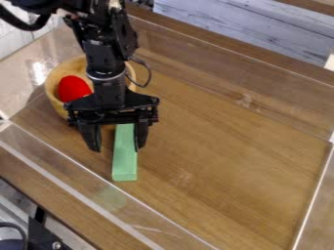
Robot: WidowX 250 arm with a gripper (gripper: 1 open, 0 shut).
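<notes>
My black gripper (115, 137) hangs low at the left of the camera view, fingers pointing down on either side of the upper part of a green bar (125, 163), which lies lengthwise on the wooden table. I cannot tell whether the fingers touch it. Behind the gripper sits a round wooden bowl (62, 75) with a red ball (73, 89) in it, both partly hidden by the arm.
The table's middle and right (235, 166) are bare wood, bounded by clear raised edges at the right and front left. A pale wood-patterned floor lies at the back.
</notes>
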